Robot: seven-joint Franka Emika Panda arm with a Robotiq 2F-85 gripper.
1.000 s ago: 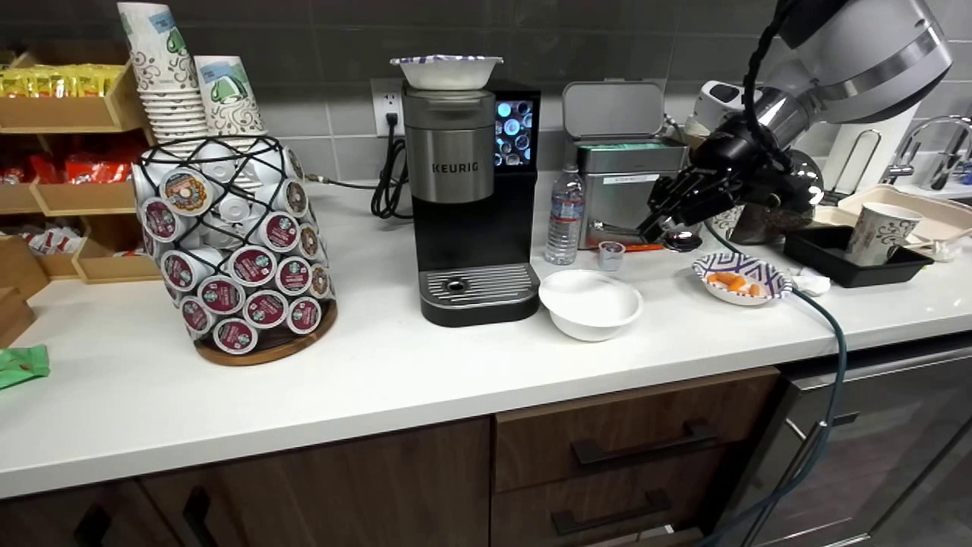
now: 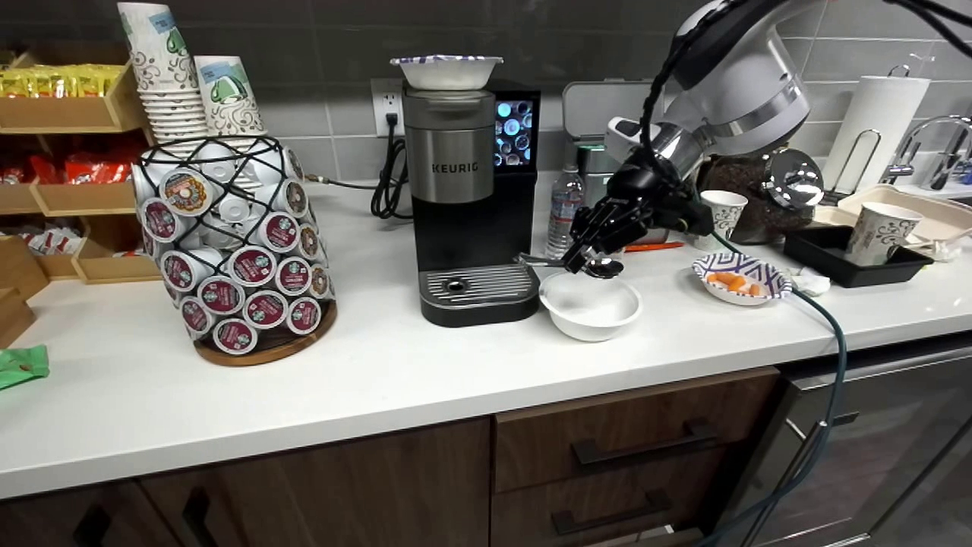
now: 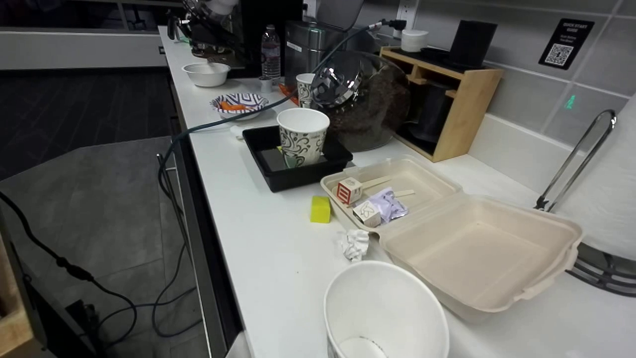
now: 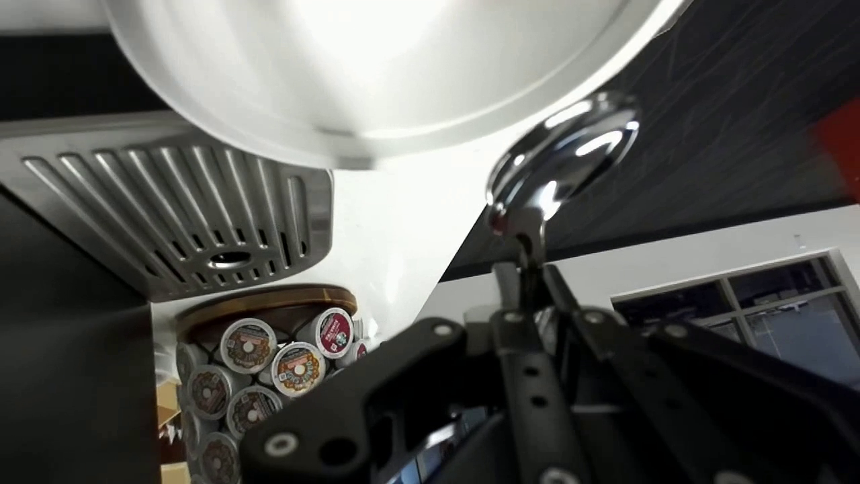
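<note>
My gripper is shut on two shiny metal spoons, their bowls pointing away from the fingertips in the wrist view. In exterior view 1 the spoons' bowls hang over the back rim of a white bowl [image 2: 590, 314], and their handles stick out leftward past the fingers. The white bowl stands upright on the counter, right of the coffee maker's drip tray [image 2: 478, 290]. Its visible inside looks empty. Farther right sits a patterned paper bowl [image 2: 743, 278] with orange pieces [image 2: 736, 283] in it.
The Keurig coffee maker [image 2: 452, 164] rises just left of the white bowl, with a water bottle [image 2: 565, 211] behind. A rack of coffee pods [image 2: 238, 255] stands at left. A teal cable [image 2: 834, 328] crosses the paper bowl's right side. Front counter space is clear.
My arm has moved left and somewhat lower, carrying the spoons from above the patterned bowl's back left to over the white bowl. Both bowls stay where they were.
</note>
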